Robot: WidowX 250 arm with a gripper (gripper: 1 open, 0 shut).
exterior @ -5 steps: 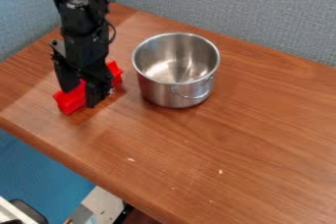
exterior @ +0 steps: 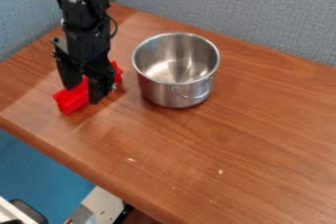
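Observation:
A red object (exterior: 73, 98) lies on the wooden table at the left, its long shape running diagonally under my black gripper (exterior: 92, 83), which is lowered over its middle. The gripper's fingertips are hard to make out against it, so I cannot tell whether they are shut on it. A steel pot (exterior: 176, 90) stands just to the right of the gripper.
The table (exterior: 250, 159) is clear to the right and toward the front. Grey padded walls (exterior: 250, 12) border the back, and a blue surface lies below the table's left edge.

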